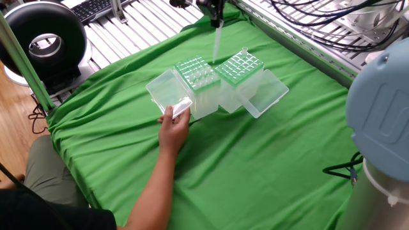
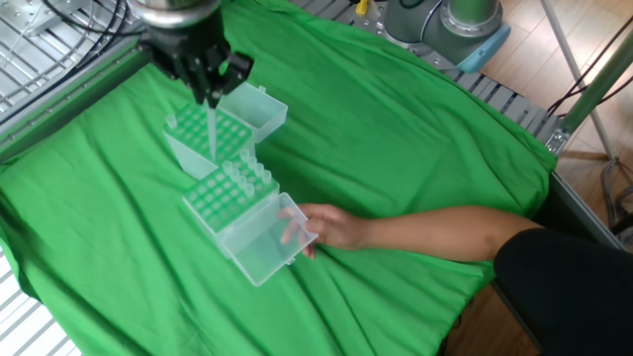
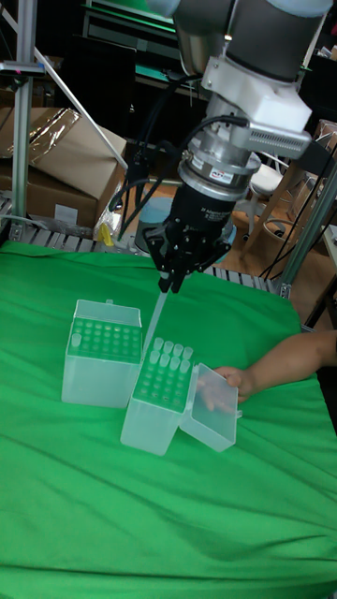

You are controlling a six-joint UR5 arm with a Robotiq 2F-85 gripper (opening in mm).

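My gripper is shut on a long translucent pipette tip, which hangs point down, slightly tilted. The tip's lower end is beside or behind the racks; whether it touches either one cannot be made out. One tip box has a green rack with several tips standing at its far end. The other tip box also has a green rack, with one tip in a corner and the other visible holes empty. In exterior view 1 the held tip hangs behind the two boxes.
A person's hand holds the open lid of the fuller box. The other box's lid lies open on the opposite side. Green cloth covers the table, with wide free room in front of the boxes.
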